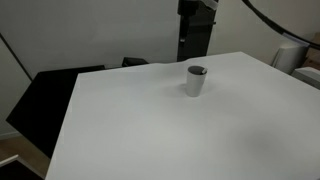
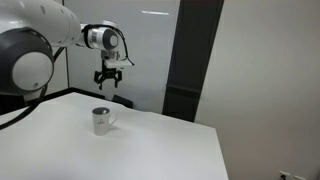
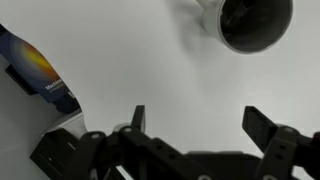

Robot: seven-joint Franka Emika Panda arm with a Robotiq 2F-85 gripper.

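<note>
A light grey mug (image 1: 195, 82) stands upright on the white table (image 1: 130, 120), towards its far side. In exterior view 2 the same mug (image 2: 101, 122) shows its handle on the right. From above, in the wrist view, the mug (image 3: 212, 22) is cut off by the top edge, and something dark lies inside it. My gripper (image 2: 108, 76) hangs in the air, higher than the mug and apart from it. Its fingers stand wide apart in the wrist view, with only bare tabletop between the gripper fingertips.
Past the table's edge, a dark item with a colourful label (image 3: 38, 68) shows at the wrist view's left. A black surface (image 1: 45, 115) adjoins the table at left in exterior view 1. Most of the tabletop is clear.
</note>
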